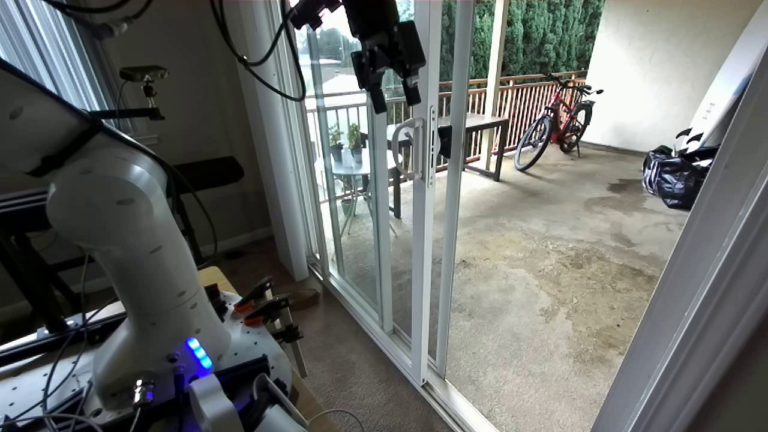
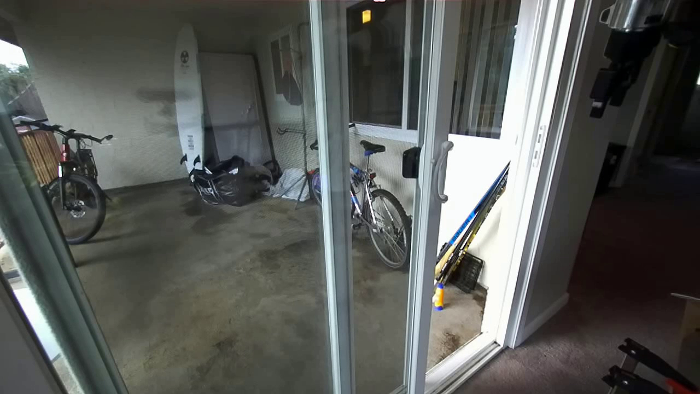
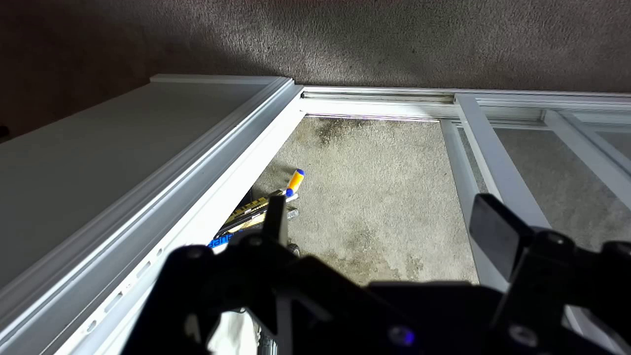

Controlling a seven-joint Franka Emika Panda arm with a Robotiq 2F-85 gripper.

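My gripper hangs open at the top of exterior view 1, its fingers apart with nothing between them. Below it in that view is the white pull handle on the edge of the sliding glass door. The door stands partly open, with a gap to the patio on its right. From the other side, the handle shows on the door's edge, well left of my gripper. In the wrist view the fingers are spread wide above the doorway, and the door frame runs down toward the right finger.
The door jamb borders the opening on the left in the wrist view. Long poles lean outside near the opening. Clamps stick up from the robot's base table. A cable loops beside the arm.
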